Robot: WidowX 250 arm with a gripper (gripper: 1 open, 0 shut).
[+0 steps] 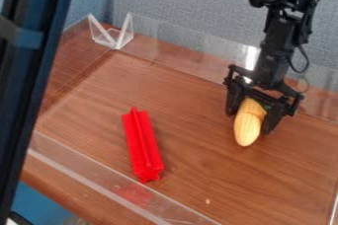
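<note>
A yellow corn cob [247, 128] lies on the wooden floor of the workspace at the right, pointing toward the viewer. My black gripper [254, 105] is down over its far end, with fingers on either side of it; whether they press on the cob is hard to tell. A red ridged bar [142, 145] lies apart to the left, lengthwise front to back.
A clear plastic wall [185, 57] runs along the back, with a clear bracket [113, 36] at the back left corner. A dark post [30, 51] fills the left edge. The middle floor is clear.
</note>
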